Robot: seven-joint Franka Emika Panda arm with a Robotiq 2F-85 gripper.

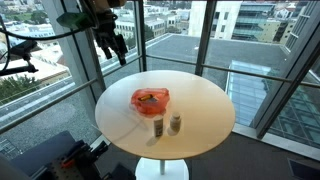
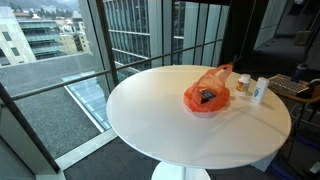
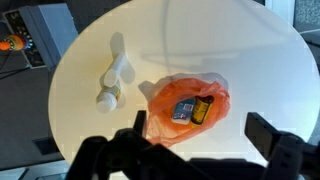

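Note:
An orange plastic bag (image 1: 150, 101) lies spread on the round white table (image 1: 200, 88). In the wrist view the bag (image 3: 162, 102) cups a couple of small items (image 3: 184, 109), one blue and white, one dark with a yellow part (image 3: 203, 107). Two upright containers, a white-lidded bottle (image 1: 158, 126) and a pale canister (image 1: 175, 122), stand close together on the table's near side, apart from the bag. High above the table's left side hangs my gripper (image 1: 117, 57). Its fingers (image 3: 136, 148) are wide apart, with nothing held between them.
Much of the table top is bare, notably its far right part. Tall windows (image 2: 60, 95) border the table. In exterior view 2 a chair (image 2: 295, 88) stands at the right, beyond the table edge.

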